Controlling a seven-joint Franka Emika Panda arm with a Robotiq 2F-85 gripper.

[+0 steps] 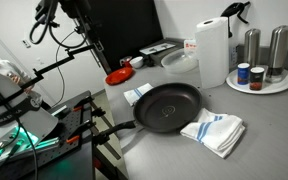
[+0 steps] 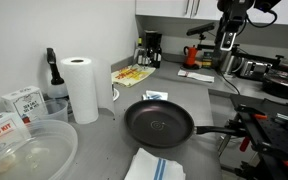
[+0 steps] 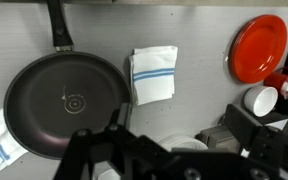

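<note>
My gripper is open in the wrist view, its dark fingers wide apart with nothing held between them. It hangs high above the counter, near the upper right in exterior view 2. A black frying pan lies flat on the grey counter, its handle reaching past the front edge. Close beside the pan is a folded white cloth with blue stripes. A second striped cloth lies on the pan's other side, apart from the gripper.
A paper towel roll and a clear bowl stand behind the pan. Bottles share a white plate at the back right. A red plate lies near cups. Bare counter extends in front of the pan.
</note>
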